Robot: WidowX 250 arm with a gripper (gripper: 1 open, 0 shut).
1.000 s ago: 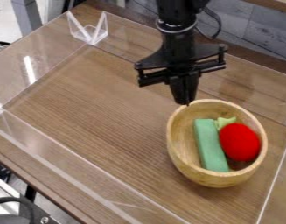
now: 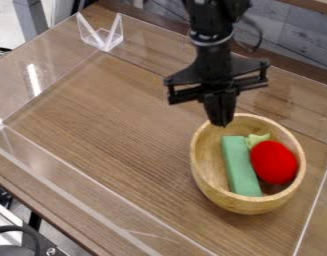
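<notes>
My gripper (image 2: pixel 222 110) hangs over the back rim of a yellow bowl (image 2: pixel 209 187), shut, with nothing visible between its fingers. The bowl stands at the right of the wooden table and holds a long green block (image 2: pixel 241 167), a round red object (image 2: pixel 274 161) and a small yellow-green piece behind them, partly hidden.
A clear open-topped holder (image 2: pixel 102 30) stands at the back left. The table's left and middle (image 2: pixel 106 130) are otherwise bare. A black cable lies at the bottom left corner, and a wooden ledge runs along the back right.
The arm and gripper have shifted only slightly, blurred now. The bowl and the things in it look unchanged.
</notes>
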